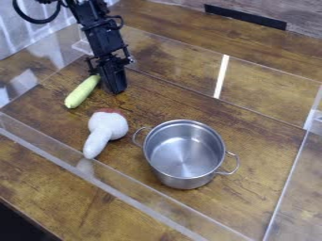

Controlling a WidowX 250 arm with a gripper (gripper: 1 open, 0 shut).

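My black gripper [116, 88] is low at the upper left, at the upper end of a pale green elongated vegetable [81, 94] lying on the wooden table. Its fingertips are dark and small, so whether anything is between them is hard to see. Below lies a white plush-like object [104, 132] with a round head and a narrow end. A steel pot [184, 151] with two handles stands at the lower right.
The wooden table [258, 94] is mostly clear at the upper right and bottom left. A white strip [221, 75] lies right of centre. Transparent edges cross the table at left and bottom.
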